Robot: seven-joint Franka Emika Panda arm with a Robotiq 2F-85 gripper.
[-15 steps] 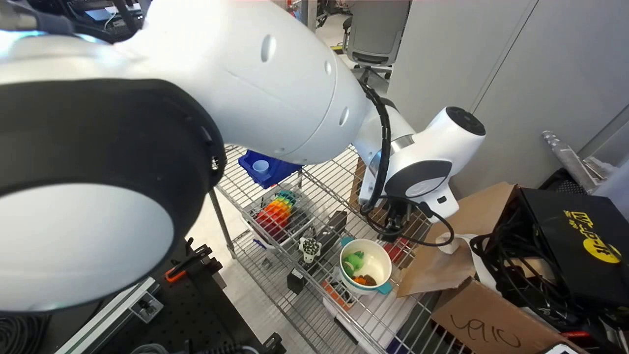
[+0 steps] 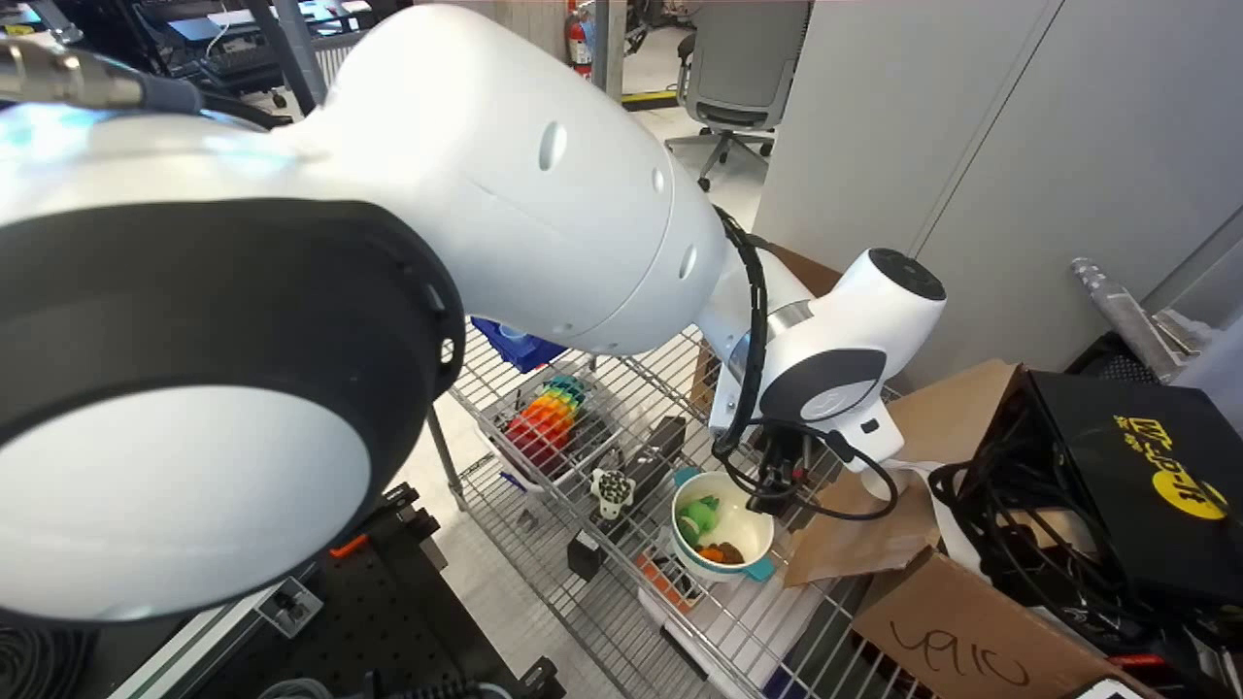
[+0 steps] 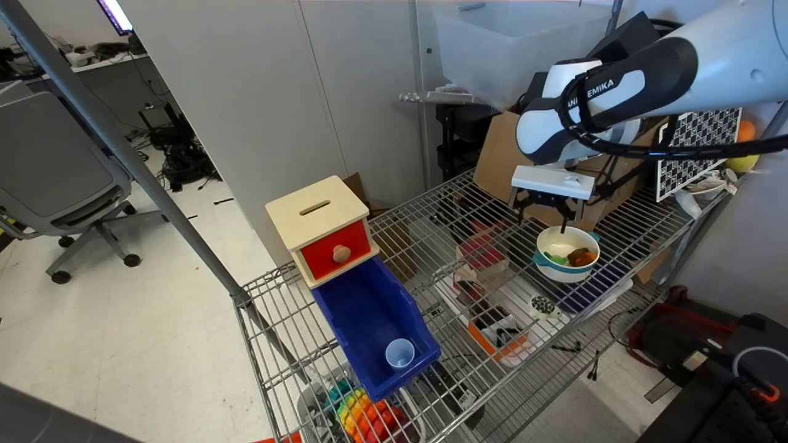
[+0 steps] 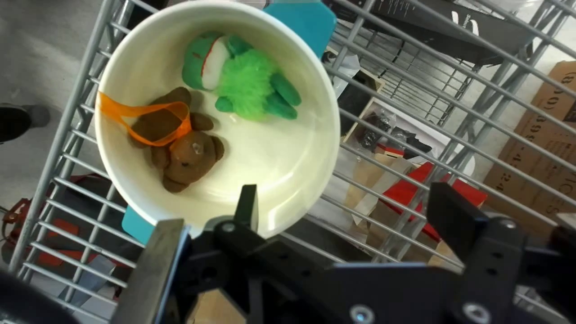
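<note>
A cream pot with teal handles stands upright on the wire shelf. Inside it lie a fuzzy green plush toy and a brown plush bear with an orange ribbon, both against the wall away from the gripper. My gripper is open, its fingers spread wide apart. In the wrist view its left finger overlaps the pot's near rim, while the right one is over the bare wires outside. Exterior view 2 has the gripper low at the pot's back edge. Whether a finger touches the rim, I cannot tell.
A blue bin holding a pale blue cup sits farther along the shelf, beside a wooden box with a red drawer. An open cardboard box stands close to the pot. Bare wire shelf separates pot and bin.
The arm has come down, bringing the gripper lower beside the pot's rim. The pot and the toys inside have not moved.
</note>
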